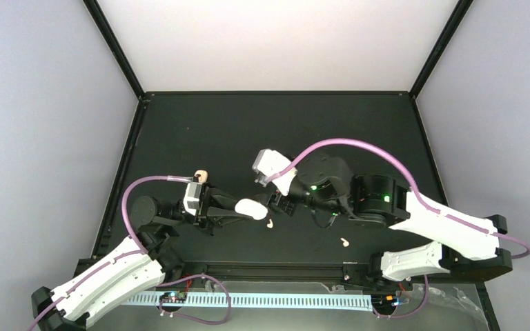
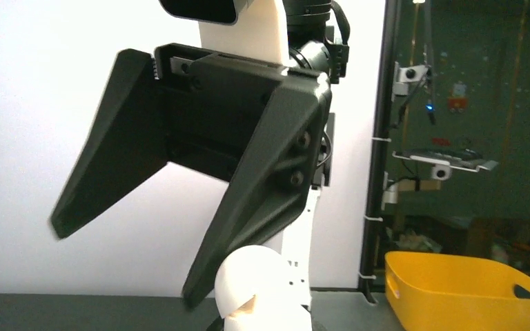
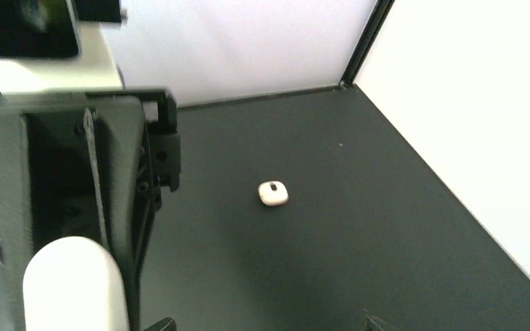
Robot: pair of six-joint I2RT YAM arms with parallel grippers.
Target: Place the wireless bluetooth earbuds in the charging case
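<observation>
The white, rounded charging case (image 1: 251, 209) is held off the table, with my left gripper (image 1: 241, 211) shut on it. In the left wrist view a beige gap shows in the front of the case (image 2: 262, 307); I cannot tell how far its lid is raised. My right gripper stands with its fingers apart and empty, one fingertip close beside the case. In the right wrist view the case and the left fingers (image 3: 125, 200) fill the lower left. Two small pale earbuds lie on the black table, a nearer earbud (image 1: 270, 223) and a farther earbud (image 1: 345, 242).
A small beige block (image 3: 273, 194) rests on the table, close by the left wrist in the top view. The back of the black tabletop (image 1: 276, 117) is clear. A yellow basket (image 2: 469, 293) stands at the lower right of the left wrist view.
</observation>
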